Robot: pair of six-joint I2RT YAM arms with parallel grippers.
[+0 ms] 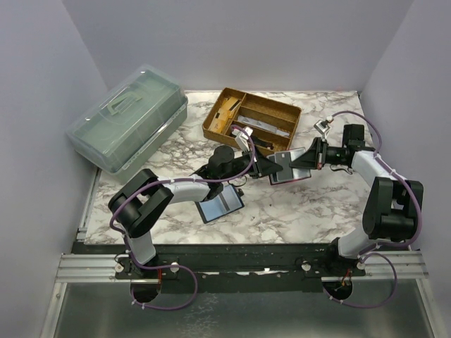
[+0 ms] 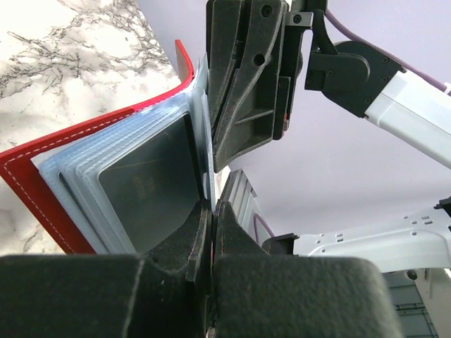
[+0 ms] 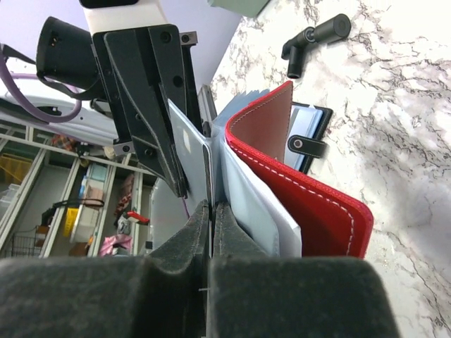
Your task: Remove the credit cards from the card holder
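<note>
The red card holder (image 1: 289, 166) with stacked clear sleeves and a dark card is held up between both grippers at centre right. In the left wrist view its red cover (image 2: 49, 162) lies open behind the sleeves, and my left gripper is at the sleeves' edge; how far its fingers stand apart is hard to judge. In the right wrist view my right gripper sits shut at the sleeves beside the red cover (image 3: 310, 204); whether anything thin is between its fingers is unclear.
A blue notebook-like item (image 1: 218, 208) lies left of centre, a wooden organiser (image 1: 271, 108) at the back, and a large lidded plastic bin (image 1: 123, 120) at the left. The front right of the marble table is clear.
</note>
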